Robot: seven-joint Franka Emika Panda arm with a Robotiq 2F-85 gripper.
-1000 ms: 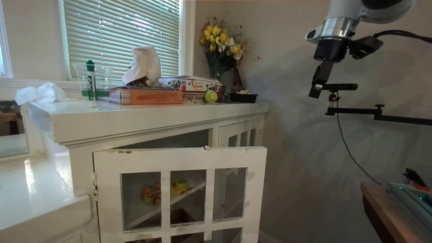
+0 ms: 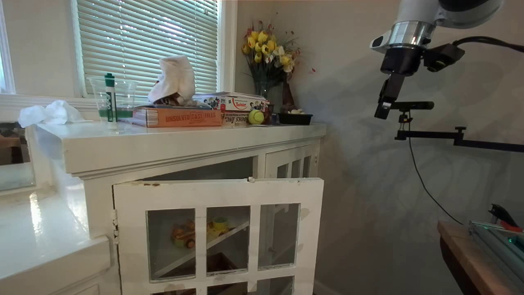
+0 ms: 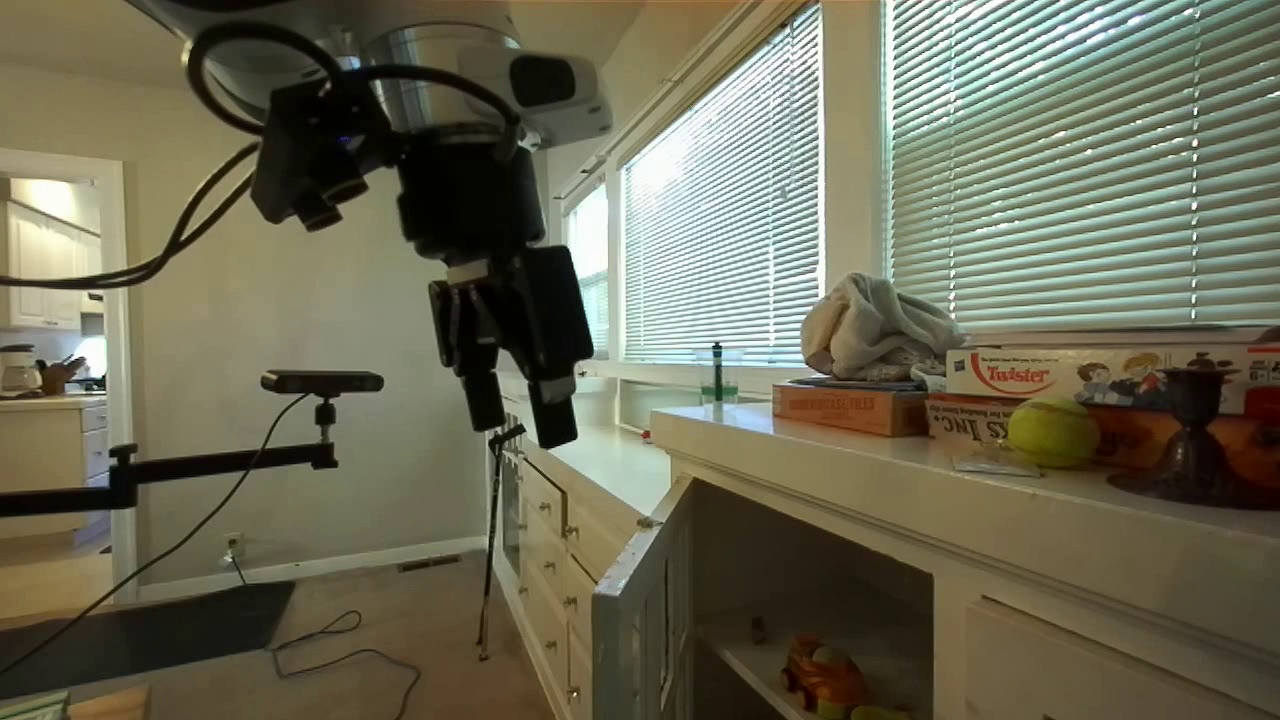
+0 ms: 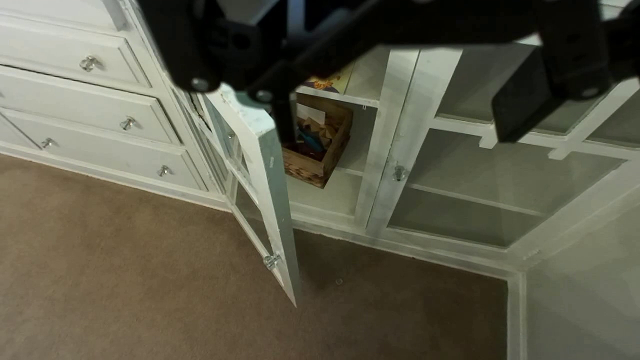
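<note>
My gripper [image 3: 518, 418] hangs in the air, pointing down, with its fingers apart and nothing between them. In the wrist view the two dark fingertips [image 4: 510, 123] stand well separated above the white cabinet. The cabinet's glass-paned door [image 2: 221, 194] is swung open and sits below and away from the gripper. On the shelf inside is an orange toy vehicle [image 3: 825, 674], seen also through the panes. Lower in the cabinet rests a wooden box [image 4: 318, 168] with mixed small items in it, partly covered by a finger.
On the countertop [image 2: 196, 137] are an orange box [image 2: 179, 118], a cloth [image 2: 177, 81], a Twister box [image 3: 1020, 370], a tennis ball [image 3: 1053, 432], a green marker [image 2: 110, 100] and a dark candlestick [image 3: 1194, 420]. A camera arm [image 3: 228, 466] reaches across. The carpet by the door is clear.
</note>
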